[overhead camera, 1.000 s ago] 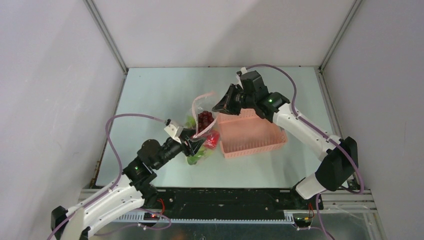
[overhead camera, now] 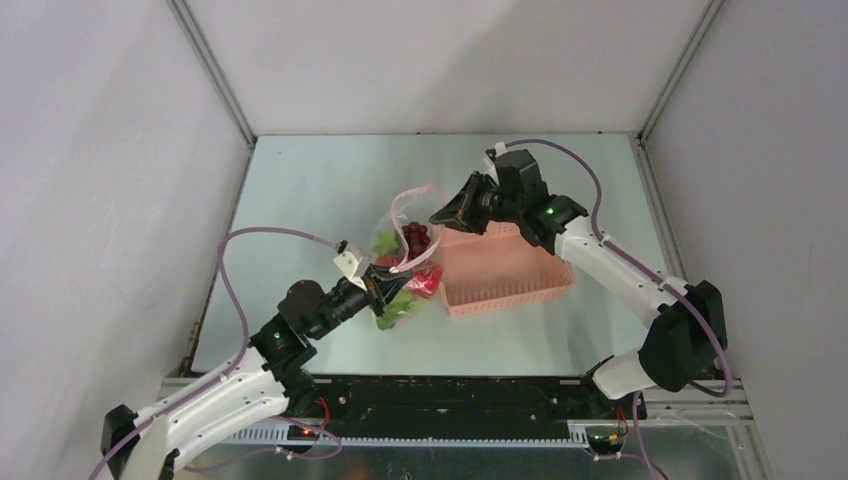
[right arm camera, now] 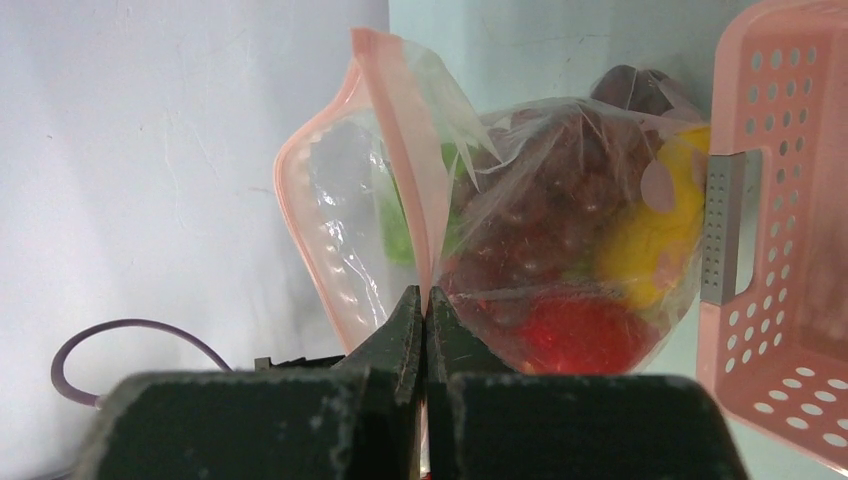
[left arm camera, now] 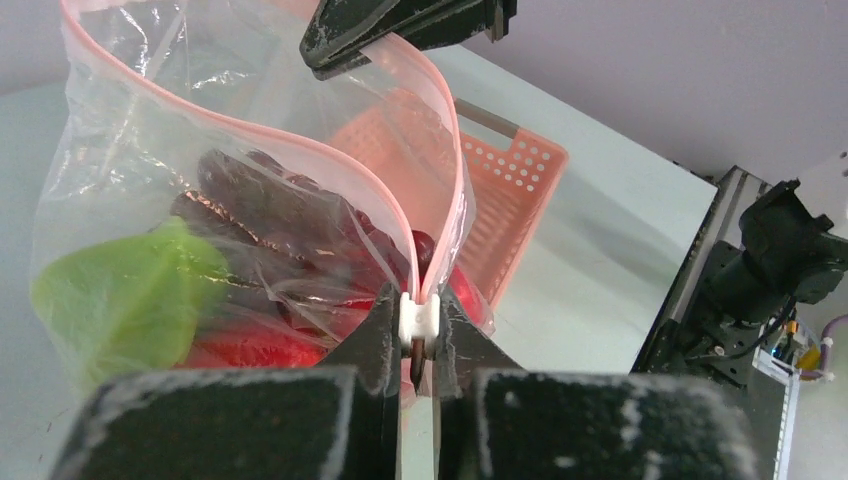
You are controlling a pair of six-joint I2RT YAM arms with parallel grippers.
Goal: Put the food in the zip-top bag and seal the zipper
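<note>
The clear zip top bag (overhead camera: 410, 250) with pink rim holds dark red fruit (left arm camera: 280, 210), a green item (left arm camera: 120, 290), red and yellow items (right arm camera: 650, 240). Its mouth gapes in the left wrist view. My left gripper is shut on the white zipper slider at one end of the pink zipper. My right gripper (overhead camera: 440, 218) is shut at the bag's upper rim on the other side, with the pink edge (right arm camera: 395, 150) running into its fingertips (right arm camera: 440, 330).
A pink perforated basket (overhead camera: 505, 285) sits right of the bag, close against it. The pale table (overhead camera: 310, 180) is clear at the back left and front right.
Both arms have shifted slightly: my right gripper a little right, my left gripper a little right, with the bag's rim following them.
</note>
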